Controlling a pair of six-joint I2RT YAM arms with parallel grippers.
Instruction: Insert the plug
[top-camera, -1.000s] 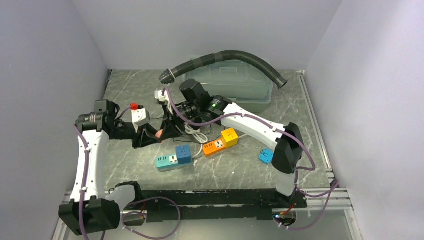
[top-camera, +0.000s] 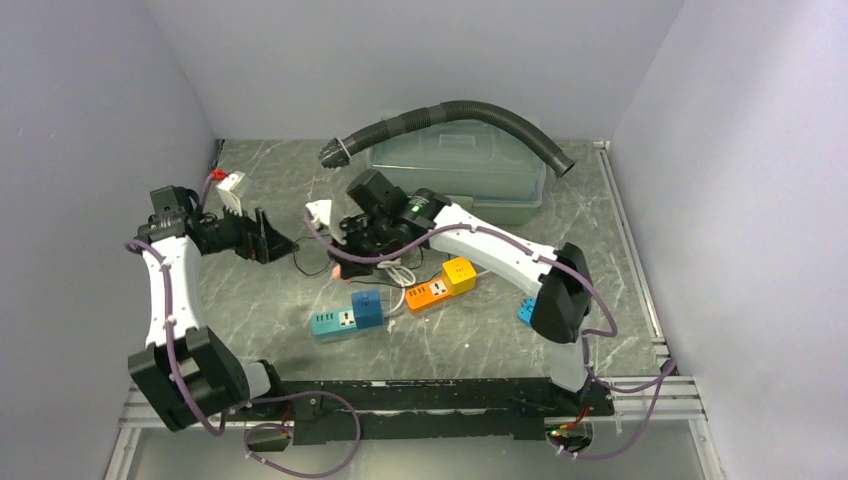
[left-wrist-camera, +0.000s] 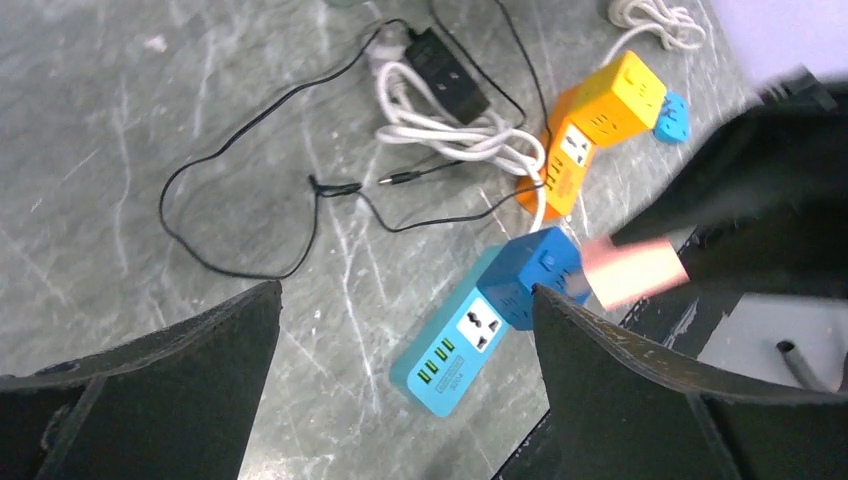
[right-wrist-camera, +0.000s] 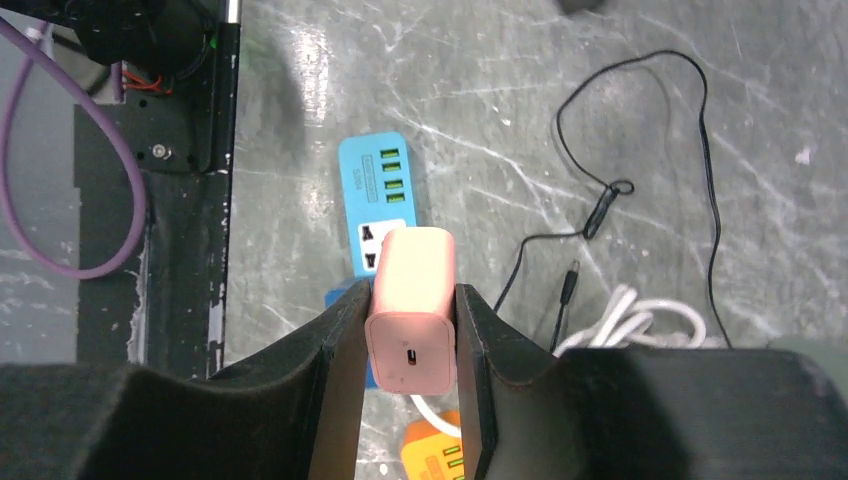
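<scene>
A pink plug sits between the fingers of my right gripper; it also shows as a pink block (left-wrist-camera: 632, 270) at the right of the left wrist view. From above, the right gripper (top-camera: 346, 264) hangs just behind the teal power strip (top-camera: 331, 324). A blue cube (top-camera: 367, 309) sits on that strip's right end, and beside it a white socket (left-wrist-camera: 479, 326) is uncovered. My left gripper (top-camera: 274, 242) stands open to the left, apart from the plug, with nothing between its fingers.
Right of the teal strip lies an orange strip (top-camera: 428, 295) with a yellow cube (top-camera: 459, 276) on its end. A coiled white cable (left-wrist-camera: 460, 140), a black adapter (left-wrist-camera: 446, 75) and thin black cord lie behind. A clear bin (top-camera: 455, 170) and black hose (top-camera: 450, 110) are at the back.
The left gripper has opened, let go of the pink plug and drawn back to the left. The right gripper, with the plug, has shifted slightly right, its arm turning somewhat.
</scene>
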